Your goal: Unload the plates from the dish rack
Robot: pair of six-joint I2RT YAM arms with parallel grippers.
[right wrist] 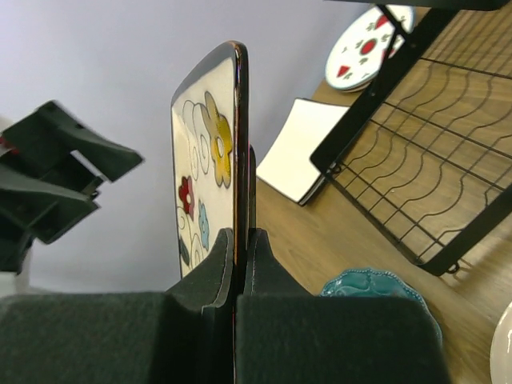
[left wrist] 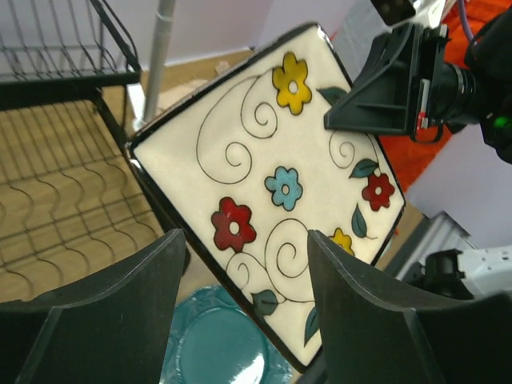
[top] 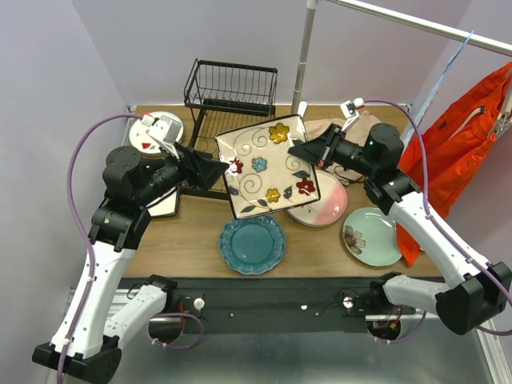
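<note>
A square cream plate with painted flowers and a dark rim hangs in the air over the table. My right gripper is shut on its right edge; in the right wrist view the plate stands edge-on between the fingers. My left gripper is by the plate's left side. Its fingers are parted in the left wrist view, with the plate's near edge beyond them; whether they touch it I cannot tell. The black dish rack stands behind, its visible part holding no plates.
On the table lie a teal plate, a pink-and-white plate, a green plate and a white square plate. A round patterned plate lies farther left. A beige cloth and an upright pole are behind.
</note>
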